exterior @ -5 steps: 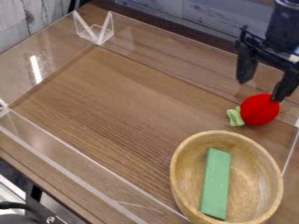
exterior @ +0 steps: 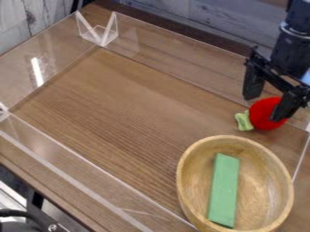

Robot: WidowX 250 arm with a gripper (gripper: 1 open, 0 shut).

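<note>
A red strawberry-like object (exterior: pixel 270 112) with a pale green top lies at the right of the wooden table. My dark gripper (exterior: pixel 269 91) is directly above it, open, its fingers reaching down around the red object's upper part; whether they touch it I cannot tell. A beige bowl (exterior: pixel 195 181) at the lower right holds a green block (exterior: pixel 224 189).
A clear plastic corner piece stands at the back left. The left and middle of the wooden table (exterior: pixel 97 109) are clear. The table's back edge runs behind the arm.
My gripper has come down toward the red object, its fingers now lower and over its top. The red object and bowl look unmoved.
</note>
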